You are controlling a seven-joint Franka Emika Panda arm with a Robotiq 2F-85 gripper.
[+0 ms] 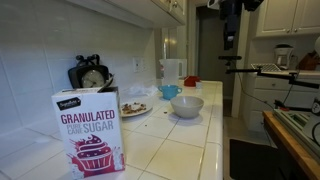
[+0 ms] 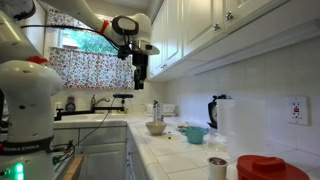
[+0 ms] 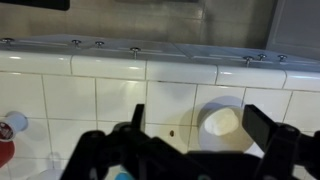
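My gripper (image 1: 229, 42) hangs high above the counter's edge, well clear of everything on it. Its fingers stand apart in the wrist view, with nothing held between them. Below and in front of it, a pale bowl (image 1: 187, 106) rests upright on the white tiles; from above, the bowl (image 3: 222, 124) shows partly behind the right finger. A teal cup (image 1: 170, 92) sits behind the bowl. Nearer the wall lies a plate (image 1: 135, 109) with small brown pieces on it. The granulated sugar box (image 1: 91, 135) stands upright at the front left.
A dark appliance (image 1: 90, 73) is against the wall behind the box. In exterior view 2, a red lid (image 2: 268, 168), a small white cup (image 2: 217, 168) and a white plastic pitcher (image 2: 247, 128) stand nearby. Upper cabinets (image 2: 215, 30) overhang the counter. Bare tiles surround the bowl.
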